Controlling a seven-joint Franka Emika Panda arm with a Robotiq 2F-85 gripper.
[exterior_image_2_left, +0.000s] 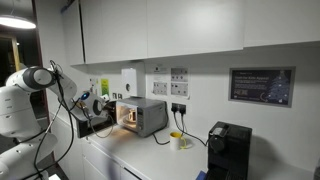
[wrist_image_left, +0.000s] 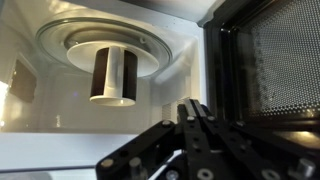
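Observation:
The microwave (exterior_image_2_left: 150, 116) stands on the counter with its door open, its inside lit. In the wrist view its white interior shows, with a round glass turntable (wrist_image_left: 155, 42) bearing a white and dark-brown cup (wrist_image_left: 130, 72). This view seems to be upside down, the cup's rim pointing toward the bottom of the picture. My gripper is shut, with nothing visible between its fingers. It sits near the opening, to the cup's right in that view and apart from it. From outside, my gripper is small and hard to make out beside the microwave.
The open door (wrist_image_left: 285, 65) with its dark mesh window fills the wrist view's right side. A yellow and white mug (exterior_image_2_left: 177, 142) and a black coffee machine (exterior_image_2_left: 229, 148) stand further right on the counter. Between microwave and mug the counter looks clear.

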